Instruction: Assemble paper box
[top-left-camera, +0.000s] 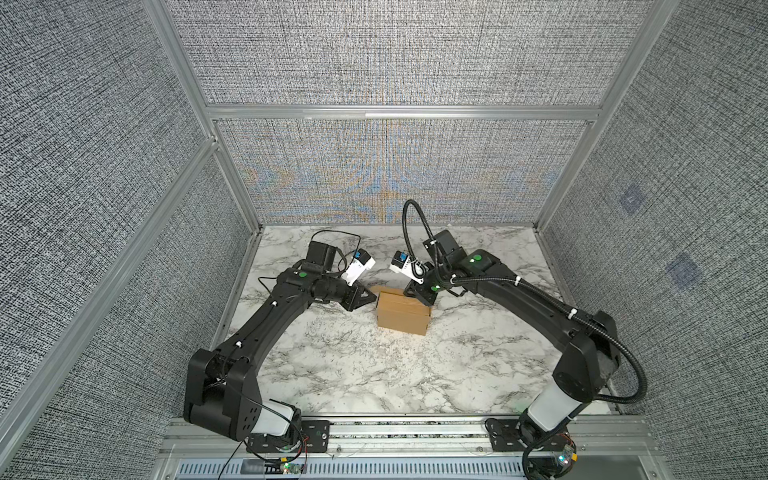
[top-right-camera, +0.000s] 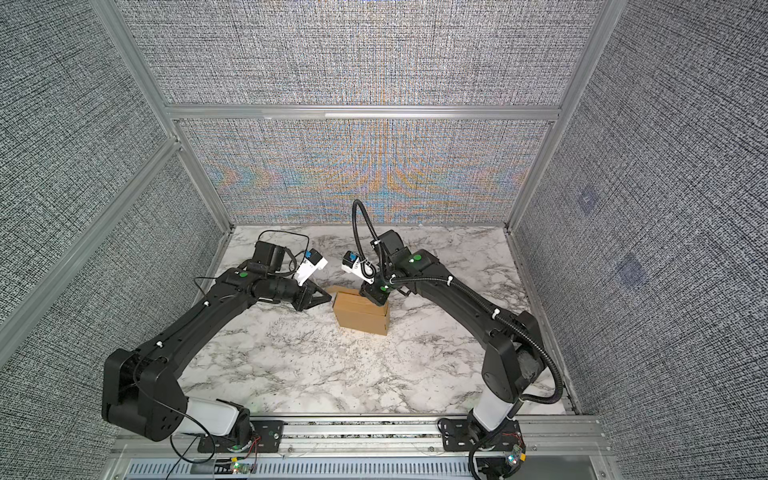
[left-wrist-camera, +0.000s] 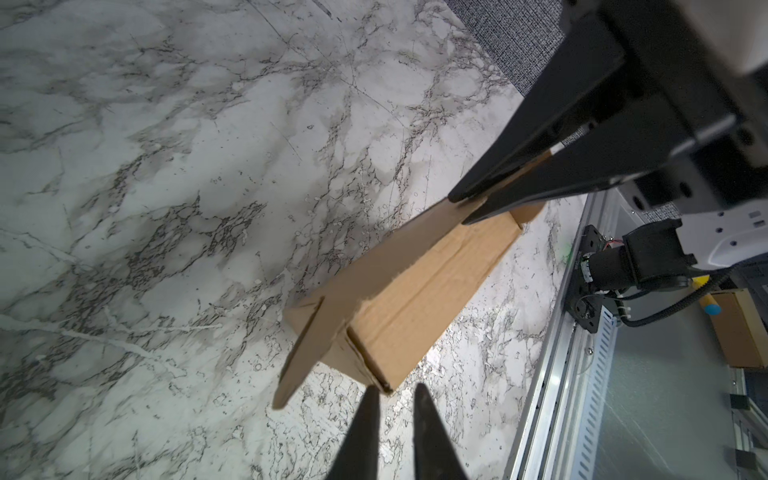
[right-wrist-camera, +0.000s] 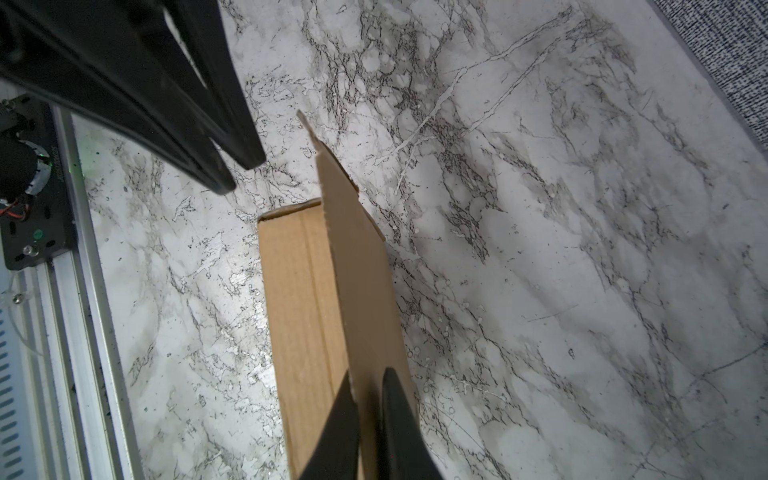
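Note:
A brown cardboard box (top-left-camera: 401, 316) lies mid-table, its long lid flap (left-wrist-camera: 376, 268) standing up with an end tab angled out. My left gripper (top-left-camera: 371, 297) is beside the box's left end, its fingertips (left-wrist-camera: 368, 408) blurred at the bottom of its wrist view, a gap between them, part open. My right gripper (top-right-camera: 368, 294) is over the back of the box, its fingers at the upright flap; in the left wrist view they straddle it or touch it, and whether they grip it cannot be told.
The marble table (top-left-camera: 304, 360) is clear around the box. The two arms face each other closely above it. A metal rail (top-left-camera: 400, 428) runs along the front edge, and textured walls enclose the back and sides.

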